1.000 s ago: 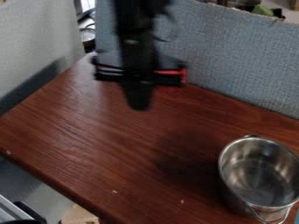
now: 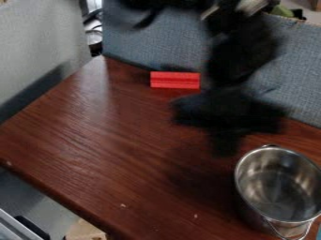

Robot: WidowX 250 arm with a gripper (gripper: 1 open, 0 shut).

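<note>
A red rectangular block [image 2: 175,79] lies at the back of the wooden table, near the fabric partition. My black gripper [image 2: 226,131], blurred by motion, hangs to the right of the block, above the middle-right of the table. It looks shut, with nothing visible between its fingers. A steel pot [image 2: 269,183] with a wire handle stands at the front right.
The wooden table [image 2: 88,159] is otherwise clear on the left and front. Grey partitions [image 2: 38,56] border it at the back and left, and its left edge drops off toward the floor.
My gripper has moved right, away from the red block, which now shows fully. The pot has not moved.
</note>
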